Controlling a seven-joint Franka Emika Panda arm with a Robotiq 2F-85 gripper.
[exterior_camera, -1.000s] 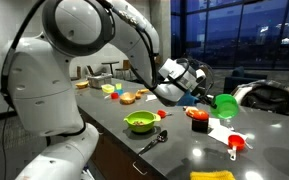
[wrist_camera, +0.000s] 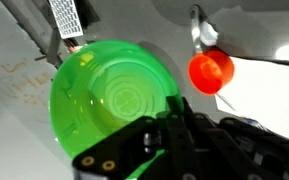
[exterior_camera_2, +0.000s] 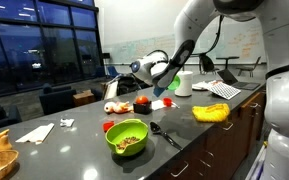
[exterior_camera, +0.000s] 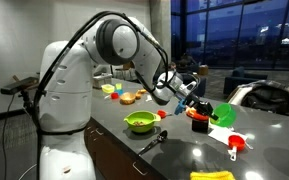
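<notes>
My gripper is shut on the rim of a green bowl (wrist_camera: 119,100), whose round inside faces the wrist camera. In exterior view 1 this green bowl (exterior_camera: 224,115) hangs tilted at the fingertips, above the far part of the grey table and just behind a black container with red on top (exterior_camera: 199,121). The space between the bowl's underside and the table is hard to judge. In exterior view 2 the held bowl shows as a small green shape at the gripper, partly hidden by the arm.
A second green bowl (exterior_camera: 141,121) stands left on the table, with a black-handled utensil (exterior_camera: 152,142) nearby. To the right are a red measuring cup (exterior_camera: 235,143) and a yellow cloth (exterior_camera: 212,175). White paper (wrist_camera: 264,95) lies beside the red cup in the wrist view.
The arm has come lower, and the held green bowl has sunk a little toward the table near the black container. The grip on the bowl looks the same.
</notes>
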